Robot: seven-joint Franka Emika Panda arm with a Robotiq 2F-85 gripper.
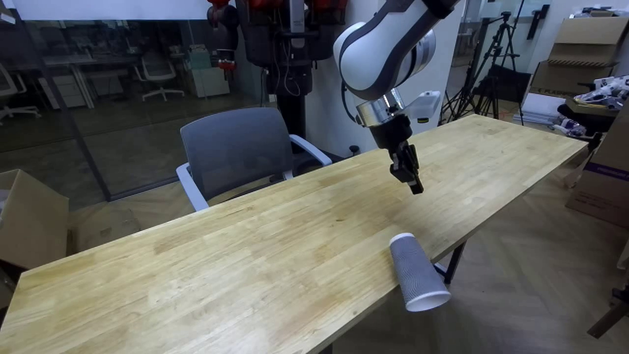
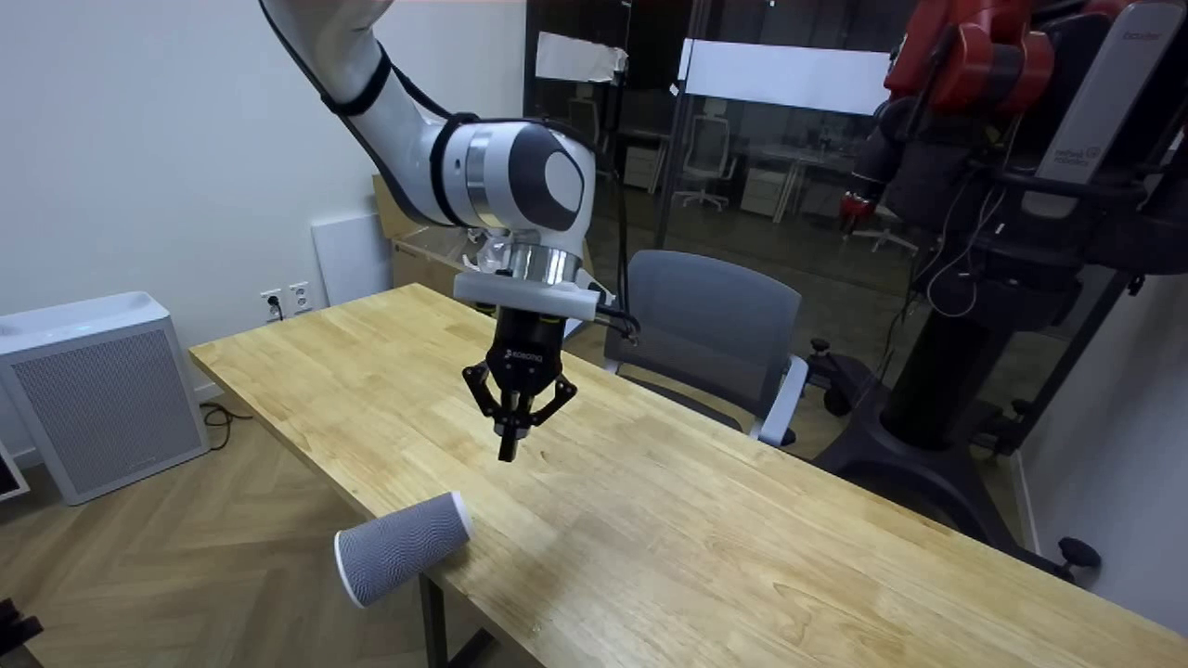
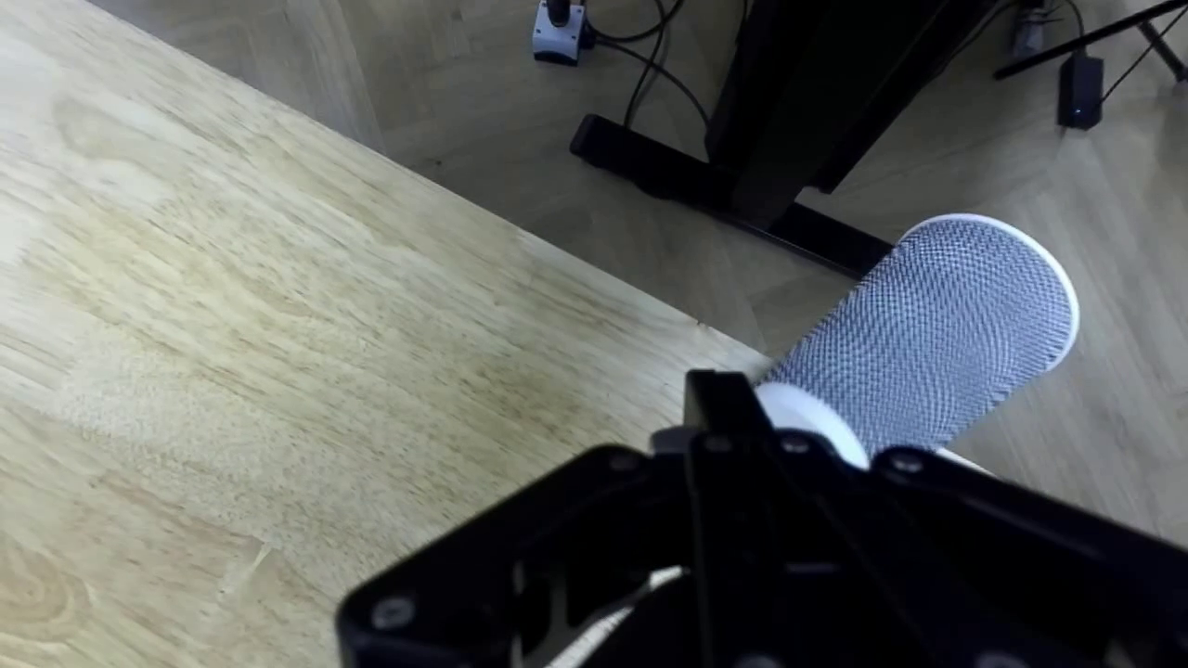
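Note:
A grey ribbed paper cup (image 1: pixel 417 268) with white rims lies on its side across the front edge of the wooden table (image 1: pixel 236 253), its wide end tipped down past the edge. In the second exterior view the cup (image 2: pixel 403 545) leans out over the floor. My gripper (image 2: pixel 509 445) hangs above the table, apart from the cup, its fingers closed together and nothing visible between them. The wrist view has the cup (image 3: pixel 936 334) beyond the gripper, whose dark body hides part of the cup's narrow end.
The tabletop is otherwise bare. A grey office chair (image 1: pixel 239 150) stands at the far side, with a red and black robot (image 2: pixel 1002 134) behind. Below the near edge are a table leg (image 1: pixel 454 262) and open floor (image 1: pixel 519 295).

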